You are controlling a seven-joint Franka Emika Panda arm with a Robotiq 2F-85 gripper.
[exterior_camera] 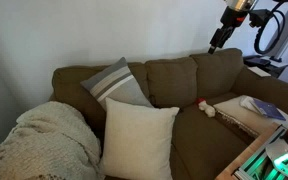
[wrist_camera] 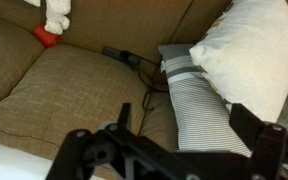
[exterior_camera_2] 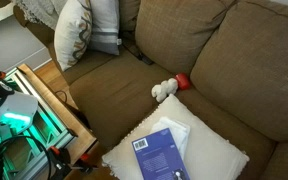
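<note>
My gripper hangs over the brown couch [wrist_camera: 79, 85], its fingers wide apart at the lower part of the wrist view. It is open, with nothing between the fingers. In exterior view 1 the gripper [exterior_camera: 216, 47] is high up at the right, well clear of the seat. A small white plush toy with a red part [exterior_camera_2: 164, 90] lies on the seat near the backrest. The same plush toy [wrist_camera: 57, 18] shows at the top left of the wrist view, apart from the fingers.
A white pillow [exterior_camera: 137, 143] and a grey striped pillow [exterior_camera: 117, 83] lean on the couch. A blue book [exterior_camera_2: 158, 156] rests on a fringed light cushion [exterior_camera_2: 209, 155]. A dark cable [wrist_camera: 144, 82] lies near the striped pillow. Beige knit fabric [exterior_camera: 44, 150] covers the left side.
</note>
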